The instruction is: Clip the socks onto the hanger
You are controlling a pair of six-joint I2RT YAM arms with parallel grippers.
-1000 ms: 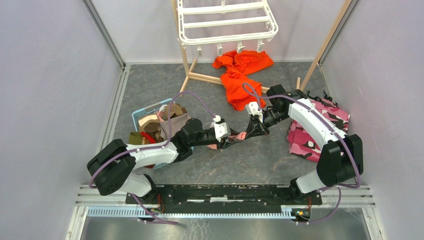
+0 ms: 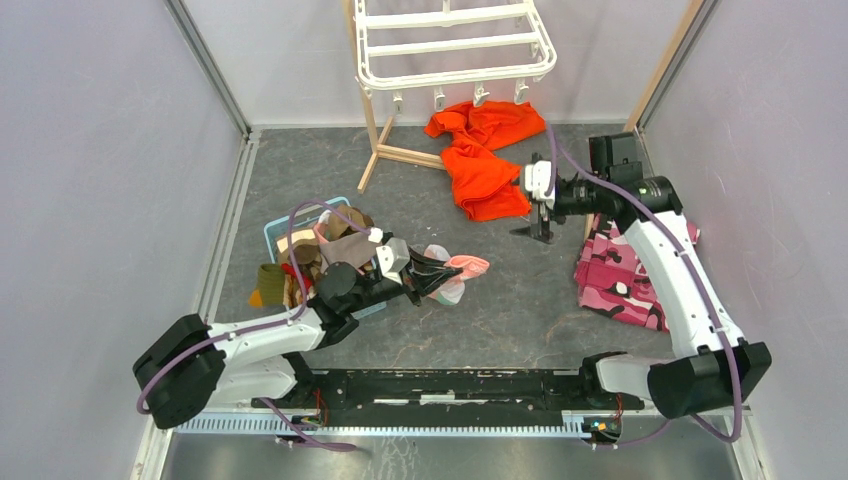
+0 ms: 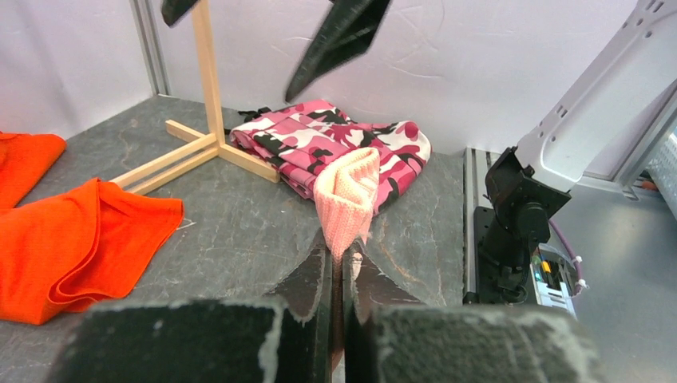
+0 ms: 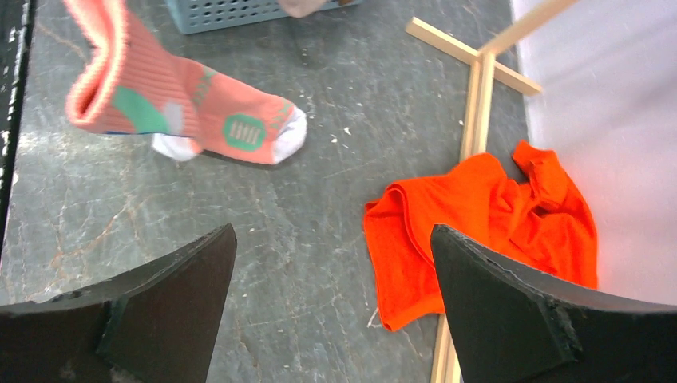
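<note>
A pink sock [image 2: 466, 266] is in my left gripper [image 2: 428, 276], which is shut on it in the middle of the work area; its folded top [image 3: 347, 179] sticks up from the fingertips. The sock [image 4: 243, 132] has white and green patches and hangs down beneath the gripper. My right gripper [image 2: 534, 225] is open and empty, raised to the right of the sock. The white clip hanger [image 2: 455, 75] hangs at the back on a wooden stand, its clips along the front edge.
Orange cloths [image 2: 485, 180] lie below the hanger. A blue basket [image 2: 276, 229] full of mixed items is behind my left arm. Folded pink camouflage fabric [image 2: 620, 290] lies at the right. The middle floor is mostly clear.
My right gripper has pulled away from the held sock, up and to the right, and now stands open. My left gripper has drawn slightly left with the sock.
</note>
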